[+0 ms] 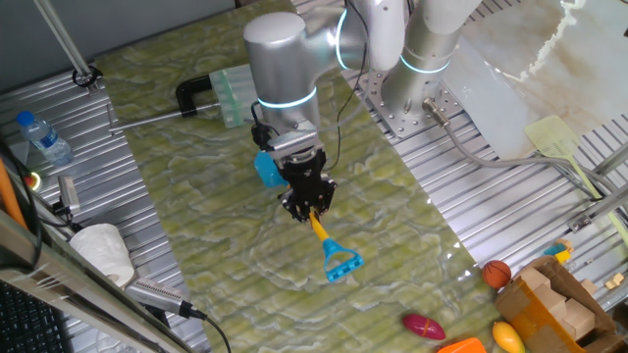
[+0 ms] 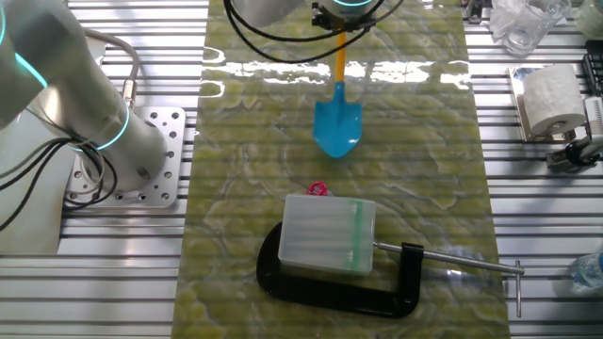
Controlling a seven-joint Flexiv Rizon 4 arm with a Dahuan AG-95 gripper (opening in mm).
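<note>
A toy shovel has a yellow shaft, a blue handle [image 1: 341, 263] and a blue blade [image 2: 337, 122]. My gripper [image 1: 310, 214] is shut on its yellow shaft, in the middle of the green marbled mat. The handle sticks out toward the front in exterior view 1, while the blade shows behind the wrist. In exterior view 2 the fingers are out of the frame, and only the lower shaft and the blade, pointing down the picture, can be seen. Whether the blade touches the mat I cannot tell.
A translucent box [image 2: 325, 235] sits with a black clamp [image 2: 339, 296], a small pink thing [image 2: 317, 188] beside it. A cardboard box [image 1: 546, 310], a basketball toy [image 1: 496, 274] and a dark red toy [image 1: 423, 326] lie front right. The mat's front left is clear.
</note>
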